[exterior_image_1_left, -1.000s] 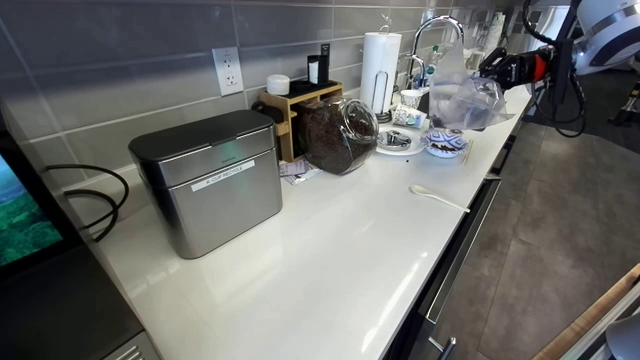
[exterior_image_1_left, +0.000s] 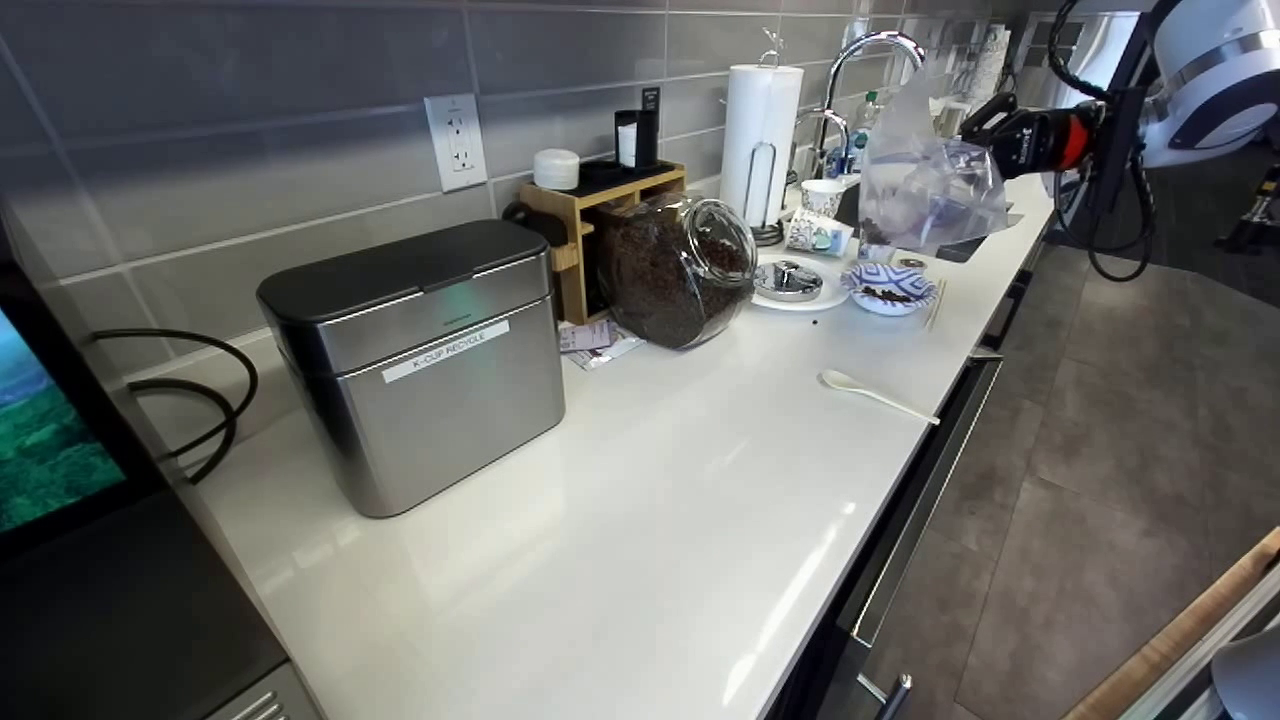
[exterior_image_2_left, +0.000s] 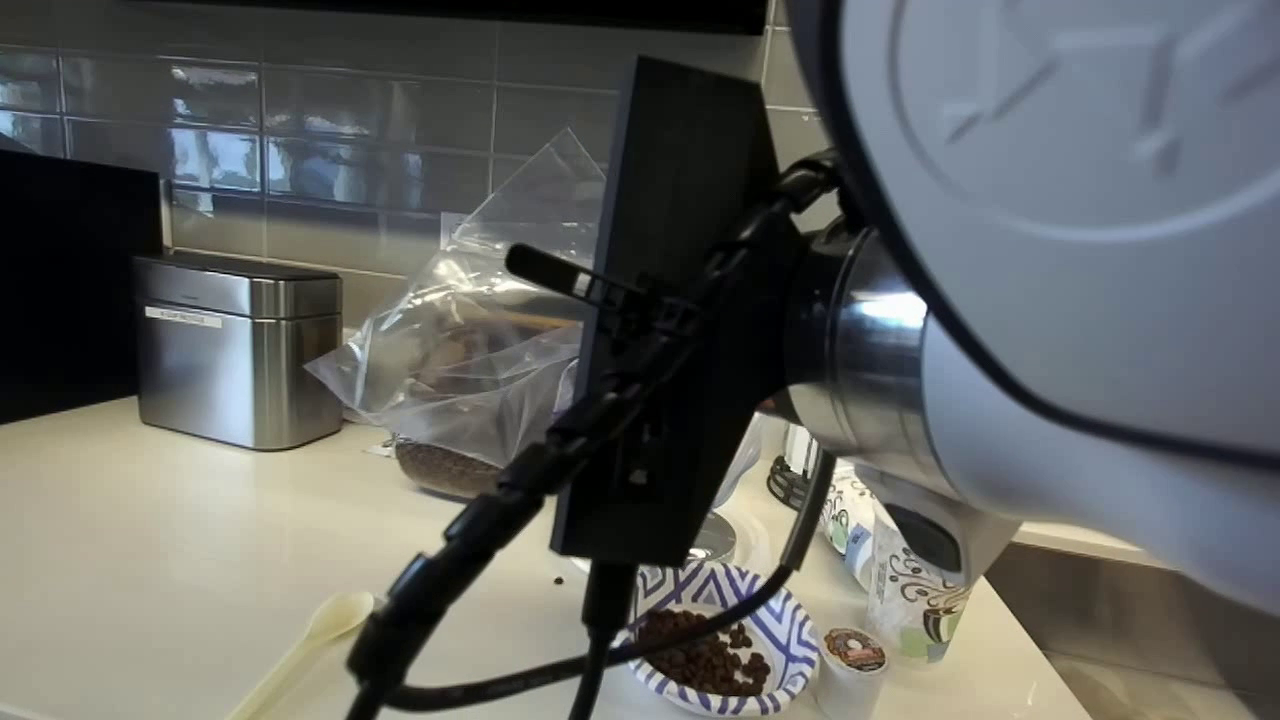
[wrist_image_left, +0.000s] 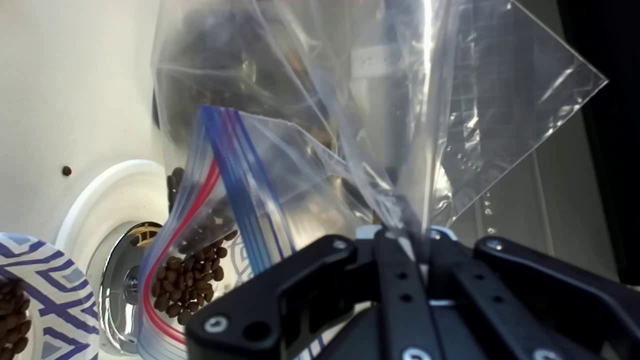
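A clear zip bag (exterior_image_1_left: 936, 192) hangs from my gripper, whose fingers are shut on the bag's gathered plastic. Its blue and red zip edge droops to the left in the wrist view, and coffee beans (wrist_image_left: 189, 279) show through or beyond the plastic there. In exterior view 2 the bag (exterior_image_2_left: 480, 360) is partly hidden behind the arm's black mount. Below the bag, a blue-and-white patterned bowl (exterior_image_1_left: 888, 289) holding coffee beans rests on the counter. A glass jar (exterior_image_1_left: 684, 270) full of coffee beans lies tilted, its open mouth facing right.
The jar's metal lid (exterior_image_1_left: 788, 280) lies on a white plate (exterior_image_1_left: 828, 295). A white spoon (exterior_image_1_left: 876, 394) is near the counter edge. Paper cups (exterior_image_1_left: 819, 232), a paper towel roll (exterior_image_1_left: 762, 144) and a steel recycle bin (exterior_image_1_left: 420, 360) stand around. The front counter is clear.
The gripper has moved slightly, with the bag still hanging from it. The bag's lower right corner has swung up and in a little. The counter items look unchanged.
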